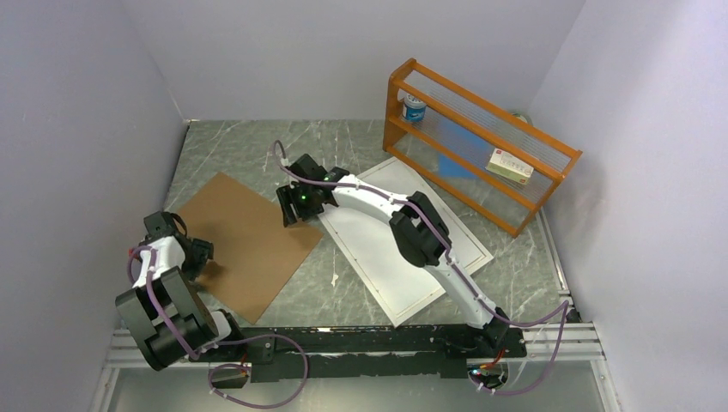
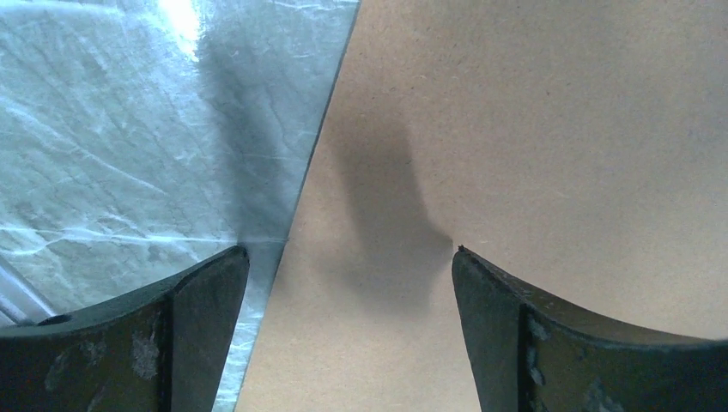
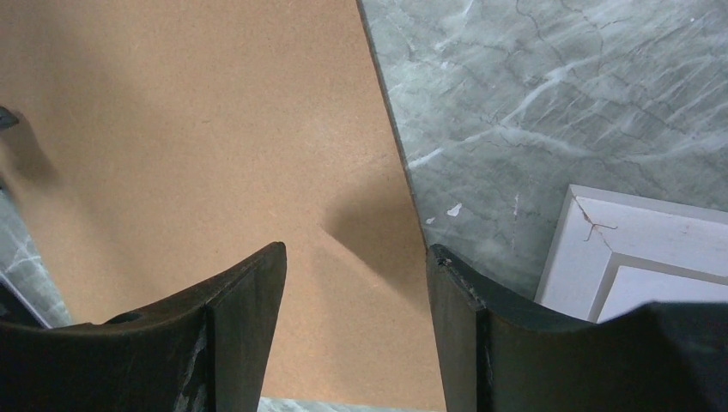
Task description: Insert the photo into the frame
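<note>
A flat brown board (image 1: 249, 249) lies turned at an angle on the left of the grey marbled table. To its right, the white frame (image 1: 403, 249) lies flat with a plain white inside; I see no picture on it. My left gripper is open over the board's left edge, with that edge running between its fingers below. Over the board's right edge, close to the frame's corner (image 3: 592, 223), my right gripper stands open and empty. Whether either fingertip touches the board cannot be told.
A wooden rack (image 1: 481, 146) with a blue can (image 1: 414, 108) and a small box (image 1: 510, 166) stands at the back right. A bare strip of table (image 1: 335, 279) separates board and frame. Walls close in on the left, back and right.
</note>
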